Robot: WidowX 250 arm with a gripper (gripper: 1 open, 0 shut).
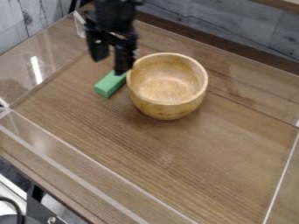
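Observation:
A dark grey and black gripper (122, 52) hangs from the top of the camera view, above and a little left of a light wooden bowl (166, 103); it appears open, though blurred. A small green block (110, 84) lies on the brown wooden table (152, 175), left of the bowl and below the gripper. The bowl looks empty.
At the upper left, a clear or white object (86, 26) stands near the table's edge, partly behind the arm. Dark cables lie along the left. The table's right and lower parts are clear.

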